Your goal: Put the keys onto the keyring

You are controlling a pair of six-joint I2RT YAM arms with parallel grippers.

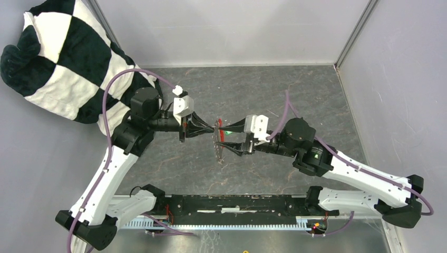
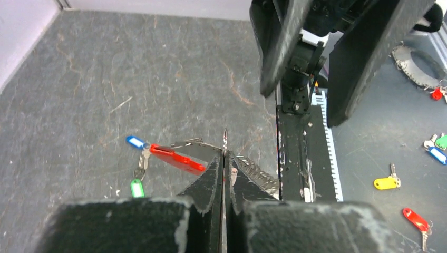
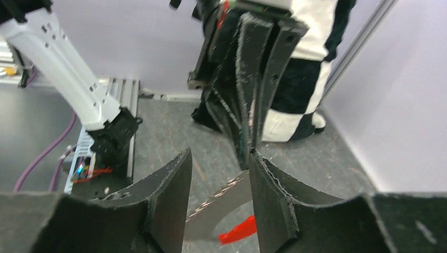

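My left gripper is shut on the grey metal keyring [image 2: 254,173], a broad curved band with a toothed edge. Beside the band shows a red key tag [image 2: 182,162]; whether its key is threaded on cannot be told. On the floor past it lie keys with a blue tag [image 2: 135,142] and a green tag [image 2: 137,188]. Facing the left one, my right gripper stands part open close to the band. In the right wrist view, part of the keyring [image 3: 219,208] shows beyond and between its fingers, with no key visibly gripped.
Beyond the black rail [image 2: 321,153], a grey surface bears a ring-shaped thing [image 2: 410,68] and keys with a yellow tag [image 2: 386,183], red tag [image 2: 415,218] and blue tag [image 2: 438,155]. A checkered cloth [image 1: 74,60] fills the back left corner. Open floor lies behind the grippers.
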